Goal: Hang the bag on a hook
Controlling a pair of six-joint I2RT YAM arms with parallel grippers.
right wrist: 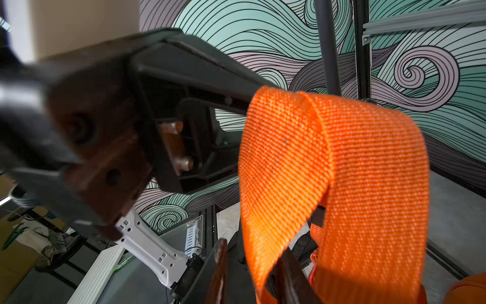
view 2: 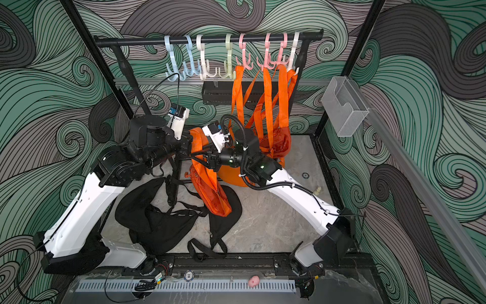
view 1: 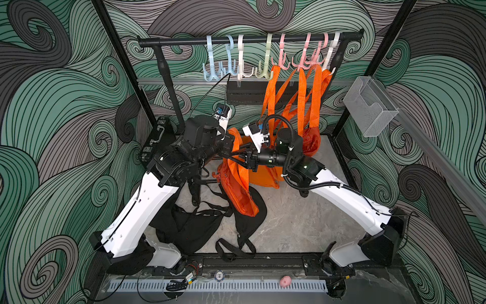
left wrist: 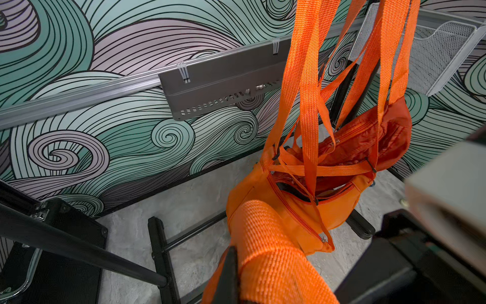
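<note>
An orange bag (view 1: 237,187) hangs tilted below my grippers, over the floor, its wide strap (right wrist: 374,192) looped at the top. My left gripper (view 1: 230,148) is shut on that strap (left wrist: 268,248), which folds over its fingers. From the right, my right gripper (view 1: 242,158) reaches in, its fingers part open. In the right wrist view its brown fingers (right wrist: 218,268) stand on either side of the strap's lower edge. Pale blue hooks (view 1: 210,63), a white hook (view 1: 240,60) and a green hook (view 1: 266,60) hang empty on the black rail (view 1: 253,39).
Other orange bags (left wrist: 298,202) hang by long straps from the pink hooks (view 1: 303,58) at the rail's right. Black bags (view 1: 192,228) lie on the floor at left. A mesh basket (view 1: 369,109) is fixed at the right wall. Bare floor (view 1: 303,228) shows at front right.
</note>
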